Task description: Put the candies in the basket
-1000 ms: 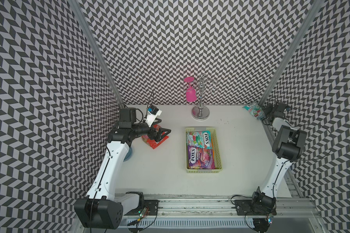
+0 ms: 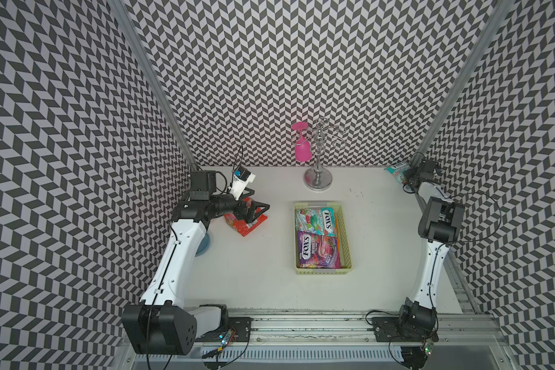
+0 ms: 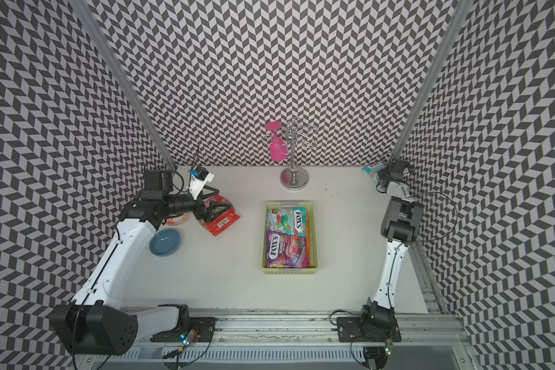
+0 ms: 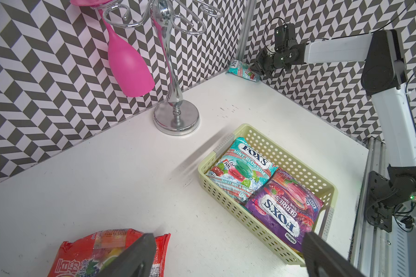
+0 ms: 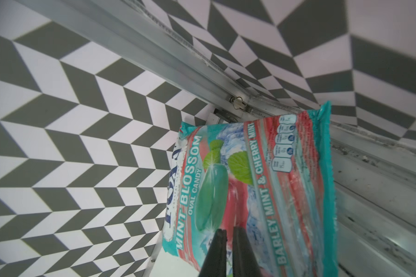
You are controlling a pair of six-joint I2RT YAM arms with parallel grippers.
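The yellow basket [image 2: 345,240] holds a teal Fox's bag [image 4: 242,168] and a purple Berries bag [image 4: 284,207]. A red candy bag [image 3: 222,219] lies at left, beneath my open, empty left gripper [image 2: 254,203]. Another teal Mint Blossom bag [image 5: 245,184] is at the back right corner, on the edge by the wall. My right gripper is at that bag, shut, its fingertips in front of the bag with nothing seen held between them.
A chrome stand [image 2: 318,178] with a pink glass [image 2: 302,148] stands at the back middle. A blue bowl [image 3: 165,243] sits at left. The table right of the basket is clear.
My right arm has moved left and slightly back, toward the corner bag. The left arm has barely moved.
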